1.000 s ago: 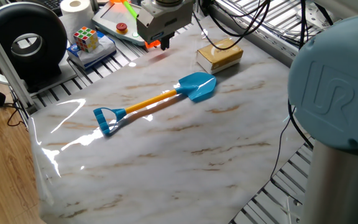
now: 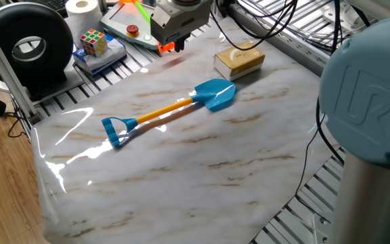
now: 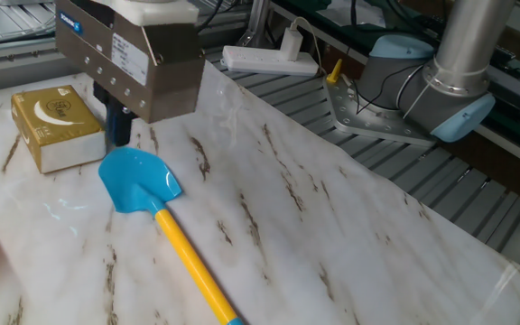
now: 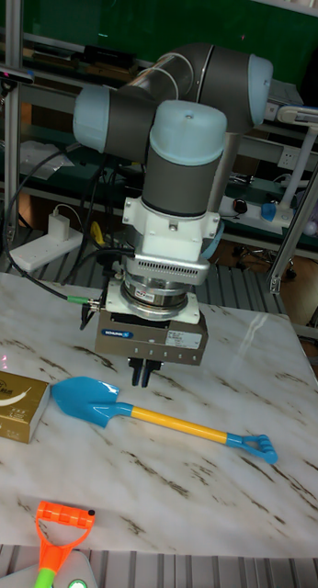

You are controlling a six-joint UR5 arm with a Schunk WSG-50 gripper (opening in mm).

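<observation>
A toy shovel with a blue blade (image 2: 214,93), a yellow shaft (image 2: 164,110) and a blue D-shaped handle (image 2: 116,130) lies flat on the marbled tabletop (image 2: 175,183). My gripper (image 2: 179,46) hangs above the table's far side in exterior view 1, apart from the shovel. Its dark fingers (image 4: 139,374) point down and look close together in exterior view 3; whether they meet is unclear. No object shows in its grasp. In exterior view 2, the gripper (image 3: 117,135) overlaps the picture area just behind the shovel blade (image 3: 138,179).
A gold-and-white box (image 2: 239,62) sits near the blade. Along one edge stand a puzzle cube (image 2: 94,42) on a blue box (image 2: 100,57), a paper roll (image 2: 84,10) and a large black ring (image 2: 26,47). An orange handle (image 4: 65,519) lies off the tabletop. Much of the table is bare.
My gripper shifted slightly right and a little up in exterior view 1. The shovel and the gold box have stayed put.
</observation>
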